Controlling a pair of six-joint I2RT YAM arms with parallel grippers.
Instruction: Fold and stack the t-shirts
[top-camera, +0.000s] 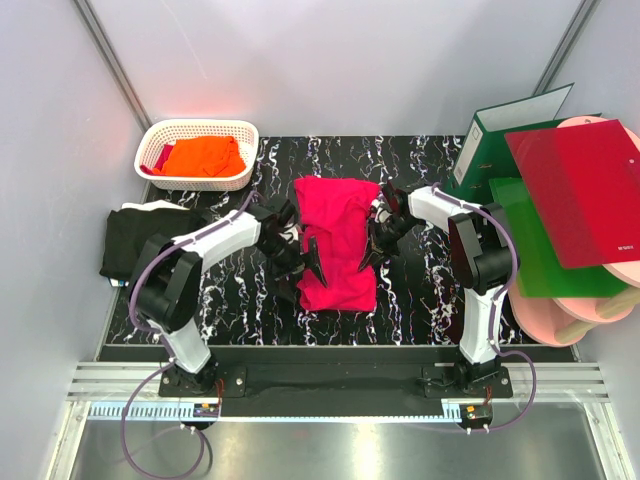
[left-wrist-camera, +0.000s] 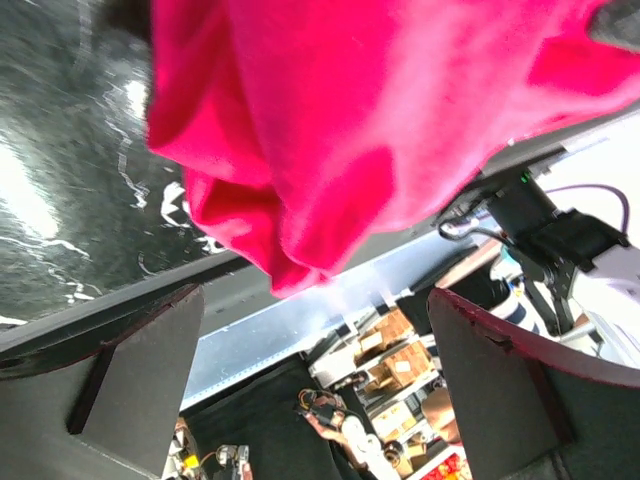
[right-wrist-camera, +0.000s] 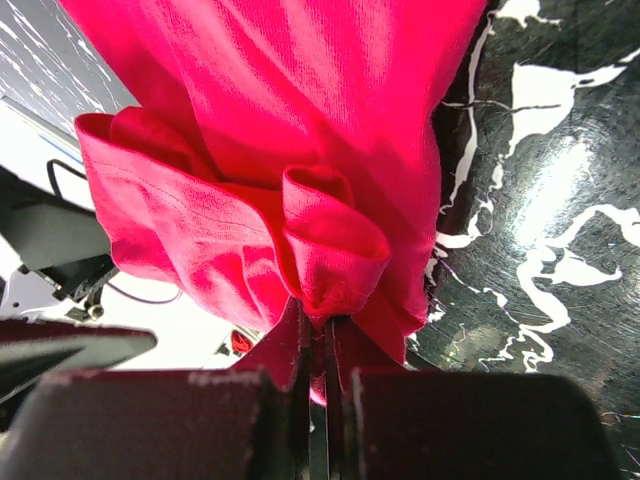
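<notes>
A red t-shirt (top-camera: 338, 215) lies as a narrow strip in the middle of the black marbled table, its lower end (top-camera: 340, 293) close to the front edge. My left gripper (top-camera: 302, 274) is open at the shirt's lower left side. In the left wrist view, red cloth (left-wrist-camera: 330, 130) lies beyond the spread fingers (left-wrist-camera: 165, 345), with nothing held between them. At the shirt's right edge, my right gripper is shut on a bunched piece of the shirt (right-wrist-camera: 335, 245), which rises from between its fingertips.
A white basket (top-camera: 146, 170) with orange and dark red cloth (top-camera: 203, 157) stands at the back left. Dark folded cloth (top-camera: 140, 245) lies on the left, over something white. Green and red folders (top-camera: 575, 190) crowd the right side. Bare table shows on either side of the shirt.
</notes>
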